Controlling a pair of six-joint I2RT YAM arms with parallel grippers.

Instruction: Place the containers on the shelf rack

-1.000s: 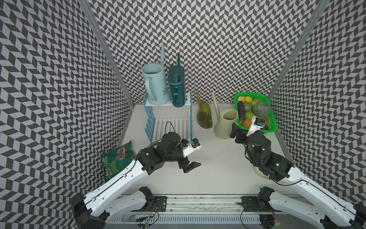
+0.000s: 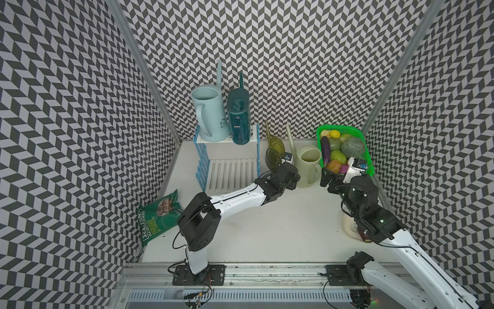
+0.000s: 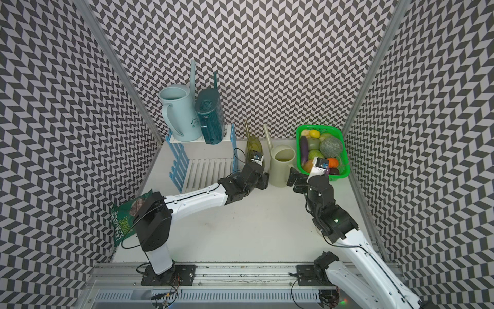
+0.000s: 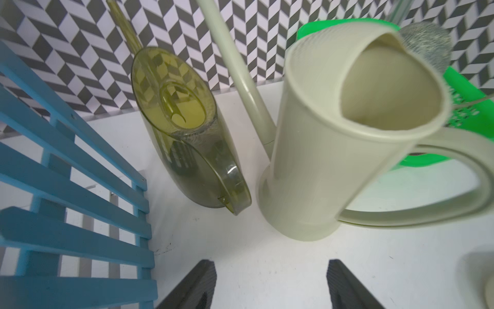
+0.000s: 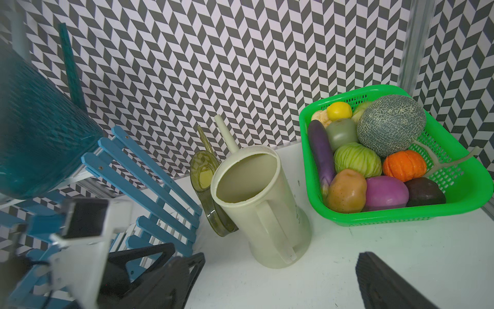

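A pale sage watering can (image 4: pixel 314 170) and an olive translucent one (image 4: pixel 182 154) stand on the table right of the blue-slatted shelf (image 4: pixel 72 185). A light blue can (image 2: pixel 210 116) and a teal can (image 2: pixel 239 118) stand on the shelf's top. My left gripper is close in front of the two table cans, fingers apart and empty. My right gripper hangs open to the right of the sage can, nothing between its fingers.
A green basket (image 5: pixel 316 210) of produce stands at the back right. A green bag (image 2: pixel 157 219) lies at left, and a pale object (image 2: pixel 352 226) is partly hidden under the right arm. The front middle table (image 2: pixel 288 231) is clear.
My left arm has swung forward and right, up to the two cans beside the shelf. My right arm has shifted slightly right. The cans stand as before.
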